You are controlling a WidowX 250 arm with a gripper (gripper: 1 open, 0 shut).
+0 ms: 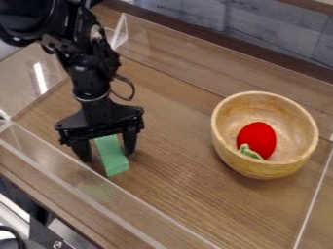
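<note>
My black gripper (100,134) reaches down at the left of the table, its two fingers around a green block (113,160) that lies on the wood and extends toward the front between them. Whether the fingers are closed on the block I cannot tell.
A wooden bowl (239,109) on the right holds a red ball (256,136) and a small green item (250,154). The middle and front right of the table (196,209) are clear. The table's edge runs along the lower left.
</note>
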